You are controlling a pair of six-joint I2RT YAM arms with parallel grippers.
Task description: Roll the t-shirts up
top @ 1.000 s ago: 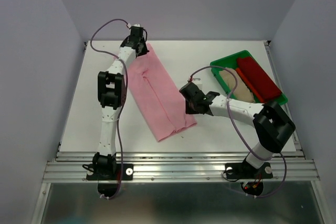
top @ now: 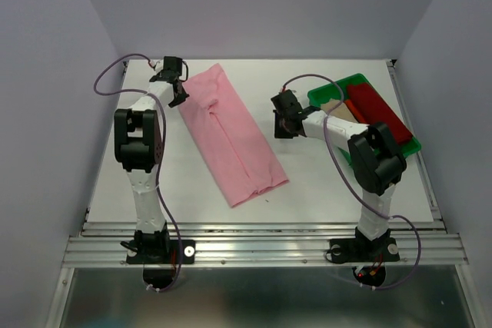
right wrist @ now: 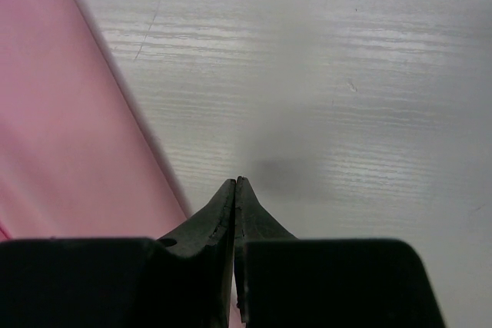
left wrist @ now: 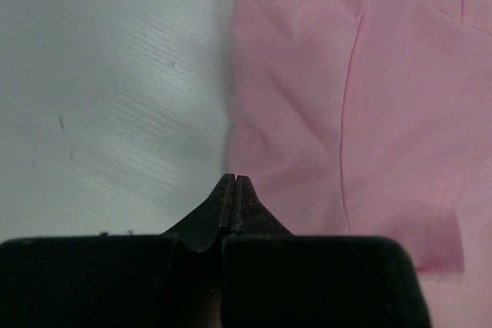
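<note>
One pink t-shirt (top: 231, 140) lies folded into a long strip, running slantwise from the back left toward the front middle of the table. Its back end is narrower, with a crumpled fold near the top. At the strip's back left edge is my left gripper (top: 184, 99), shut; in the left wrist view its tips (left wrist: 236, 182) overlap the cloth's edge, and nothing shows between them. To the right of the strip, over bare table, my right gripper (top: 283, 134) is shut with nothing visible in it. The pink cloth (right wrist: 69, 128) fills the left of the right wrist view.
At the back right a green basket (top: 410, 146) holds a dark red folded item (top: 380, 113), an orange-red one and a beige one (top: 338, 111). My right forearm reaches over its front left side. White table (top: 138, 197) is clear at the front left.
The left gripper went left and toward the front, to the shirt's edge. My right gripper moved off the strip, back and to the right. The shirt's back left corner shifted slightly.
</note>
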